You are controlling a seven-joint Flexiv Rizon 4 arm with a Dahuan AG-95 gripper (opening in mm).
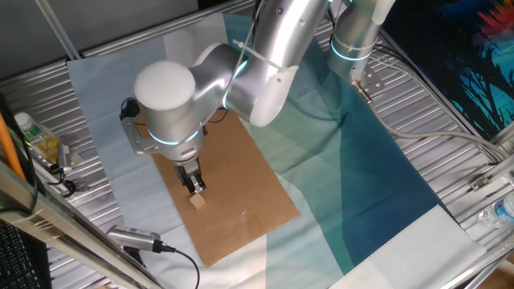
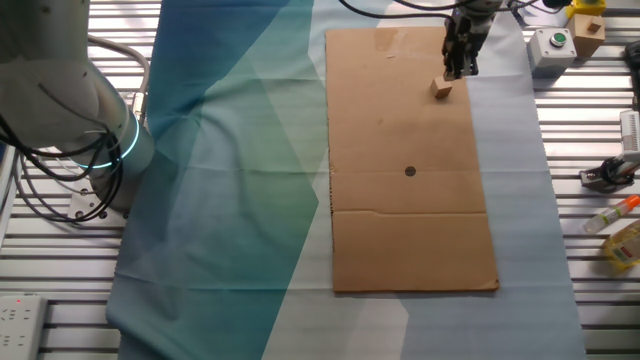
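Observation:
A small wooden block [image 1: 198, 202] [image 2: 441, 88] rests on the brown cardboard sheet [image 1: 241, 205] [image 2: 400, 130]. My gripper [image 1: 195, 189] [image 2: 461, 74] points down right beside it, its dark fingertips close to the block's edge in both views. The block's faces toward the cameras stay uncovered. Whether the fingers are open or shut is too small to make out, and any gap between fingertips and block is unclear.
A dark round spot [image 2: 410, 171] marks the cardboard. Beyond the cloth stand a grey button box [image 2: 551, 52] and a wooden cube [image 2: 586, 34]. A silver camera [image 1: 134, 238] with a cable sits near the cardboard's edge. The cardboard's rest is clear.

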